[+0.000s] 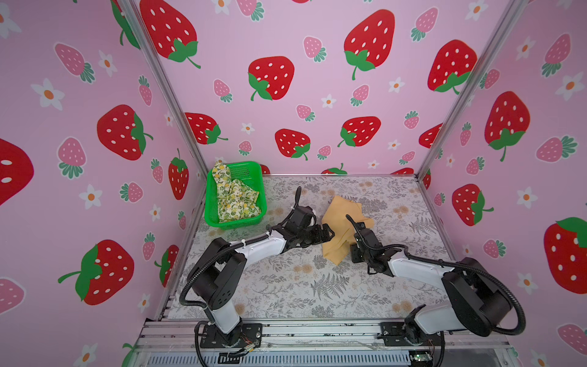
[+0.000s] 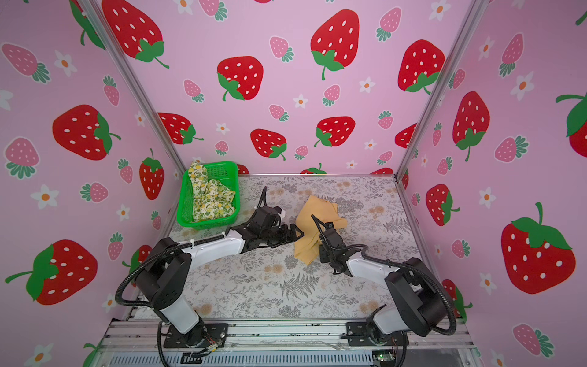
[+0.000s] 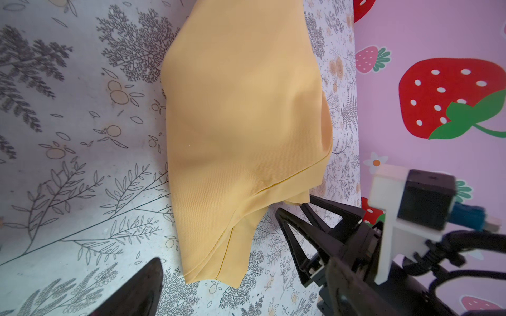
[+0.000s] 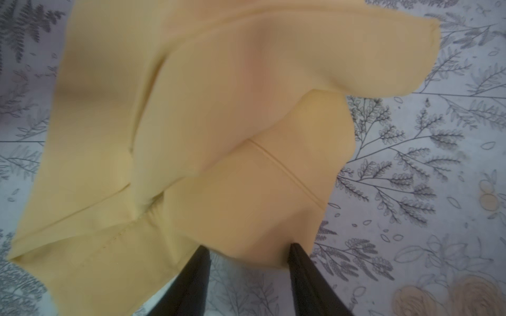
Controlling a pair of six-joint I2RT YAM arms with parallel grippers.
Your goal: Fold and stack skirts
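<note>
A yellow-orange skirt (image 1: pixel 340 215) lies crumpled on the patterned table, its lower part bunched and folded over. From the left, my left gripper (image 1: pixel 330 232) hovers at the skirt's edge; the left wrist view shows its blurred fingers (image 3: pixel 138 288) wide apart with nothing between them. At the skirt's lower right is my right gripper (image 1: pixel 354 253). In the right wrist view its fingers (image 4: pixel 194 281) are part open, tips at the near edge of a raised fold (image 4: pixel 247 226). Whether that cloth runs between the tips is unclear.
A green basket (image 2: pixel 182 205) at the back left holds yellow-and-green patterned cloth (image 2: pixel 214 200). Bare table (image 1: pixel 391 293) lies in front of the skirt and to its right. The two grippers are close together.
</note>
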